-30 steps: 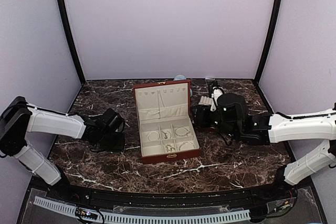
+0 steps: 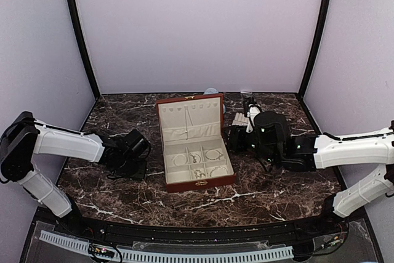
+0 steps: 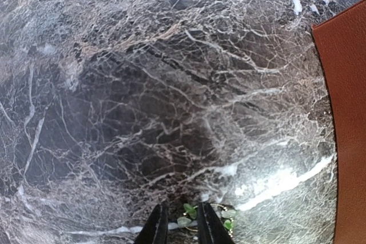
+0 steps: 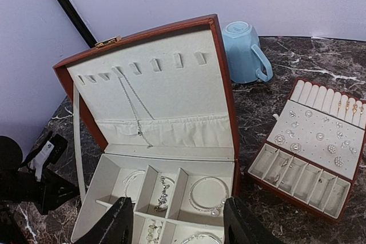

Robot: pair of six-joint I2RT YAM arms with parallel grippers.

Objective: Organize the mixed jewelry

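Observation:
On the marble table, a thin gold bracelet with green leaves shows at the bottom of the left wrist view. My left gripper is over it, its fingers part open with a narrow gap; part of the bracelet appears between and behind them. Whether they touch it cannot be told. An open jewelry box holds bracelets and other pieces in its compartments, and a chain necklace hangs inside its lid. Above the box's right side, my right gripper stands wide open and empty.
A smaller tray with ring rolls, earrings and narrow compartments lies right of the box. Behind the box stands a light blue mug. The box's brown side borders the left gripper's area; table left of it is clear.
Over the last second my left gripper has shifted slightly toward the right and lower. The right arm and the box look unmoved.

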